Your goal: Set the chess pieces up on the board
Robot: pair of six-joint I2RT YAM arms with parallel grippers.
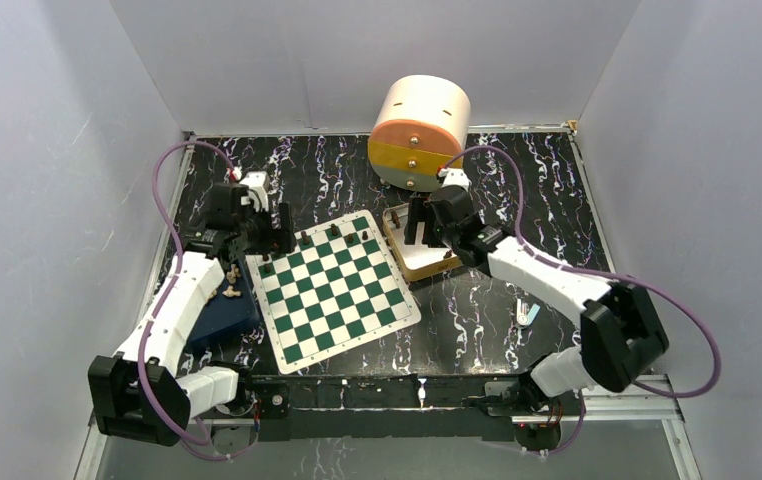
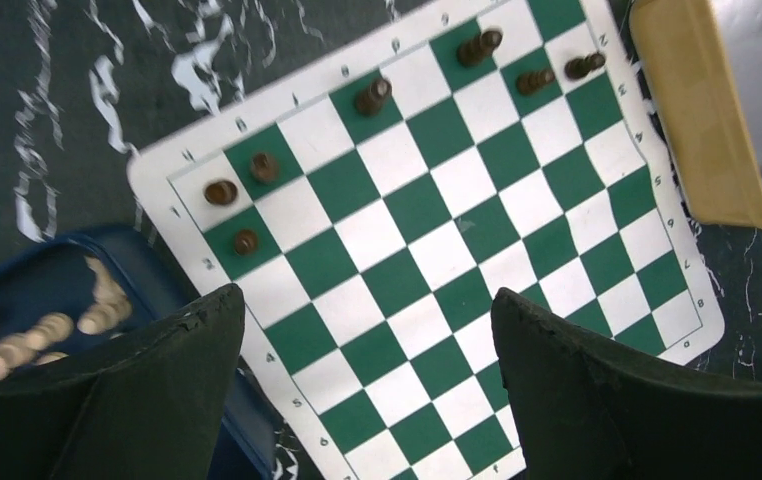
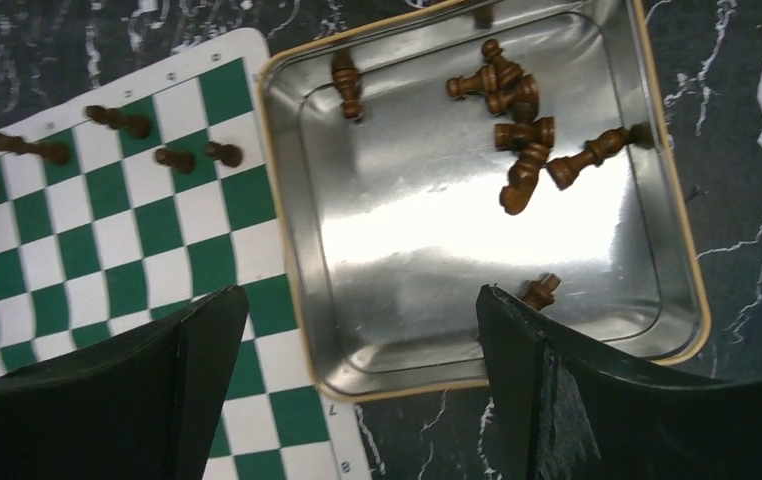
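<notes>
Several dark brown pieces stand upright on the green and white chessboard (image 2: pixel 462 226). In the left wrist view a corner piece (image 2: pixel 221 192), a piece beside it (image 2: pixel 264 167) and a small pawn (image 2: pixel 245 241) occupy one corner. Along the same edge are two taller pieces, one (image 2: pixel 373 96) nearer that corner. Two pawns (image 2: pixel 535 81), are by the opposite corner. My left gripper is open and empty above the board. My right gripper stands open over the metal tray (image 3: pixel 387 250), where several brown pieces lie, including one (image 3: pixel 346 85) by the left wall.
A dark blue tray (image 1: pixel 219 318) with several pale pieces sits left of the board. The drawer box (image 1: pixel 417 130) stands at the back. A small pale-blue and white item (image 1: pixel 526 314) lies on the table at right. The board's front half is bare.
</notes>
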